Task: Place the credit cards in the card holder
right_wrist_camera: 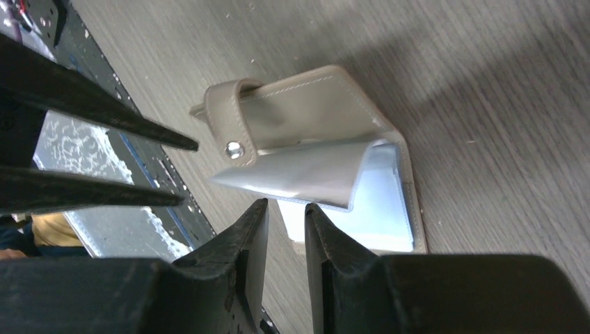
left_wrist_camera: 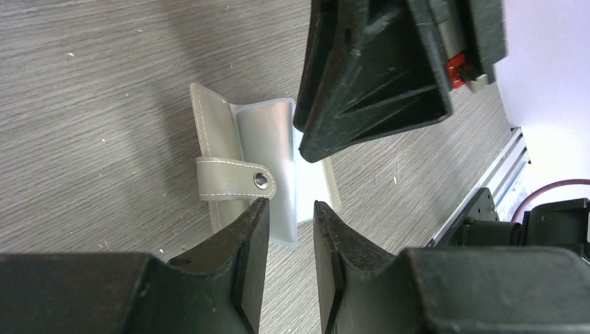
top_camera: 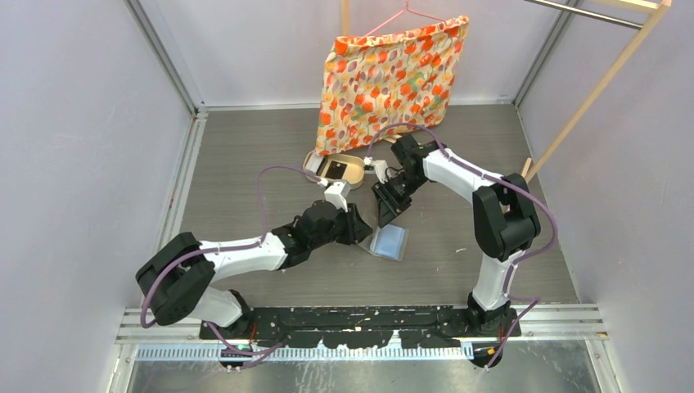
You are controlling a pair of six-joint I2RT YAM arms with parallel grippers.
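The card holder lies opened on the floor between my grippers, beige with a snap strap and clear plastic sleeves. My left gripper hovers at its left side; its fingertips stand a little apart over the holder's edge, nothing visible held. My right gripper is over the holder's upper part, its fingertips likewise parted, with nothing visible between them. I cannot make out separate cards in the holder.
A beige tray with dark and white items sits behind the grippers. Patterned cloth hangs at the back. The floor at the left and front is clear.
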